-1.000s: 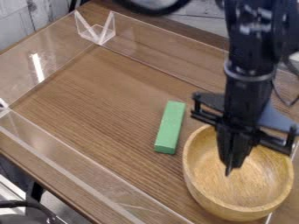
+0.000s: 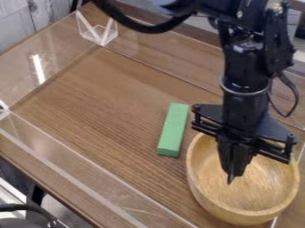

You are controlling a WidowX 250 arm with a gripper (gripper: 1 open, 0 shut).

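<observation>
A round yellow-tan bowl [image 2: 238,198] sits at the lower right of the table. My black gripper [image 2: 234,160] is over it, pointing down, its lower tips shut at the bowl's upper part with nothing seen between them. A green block [image 2: 173,130] lies just left of the bowl on the wooden table [image 2: 84,116].
A clear plastic V-shaped holder [image 2: 98,27] stands at the back left near the table's edge. The middle left of the table is clear. A black object lies at the bottom left corner.
Compared with a second ago, the gripper stands a little differently over the bowl, its housing slightly lower in view. The bowl and green block look unmoved.
</observation>
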